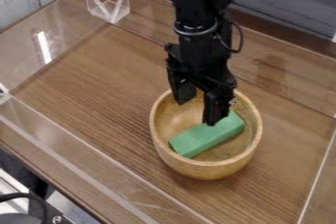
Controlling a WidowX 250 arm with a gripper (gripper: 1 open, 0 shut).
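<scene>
A tan bowl (172,157) sits on the wooden table in the lower middle, with a green rectangular block (198,140) lying in it. My black gripper (198,107) hangs from the top of the view, pointing down over the back part of the bowl, with its fingers apart. It is open, and I see nothing held in it; the block lies just below and in front of it.
A small clear plastic object (108,2) stands at the back left. The wooden table (73,90) is clear to the left of the bowl. A dark cable runs at the bottom left corner.
</scene>
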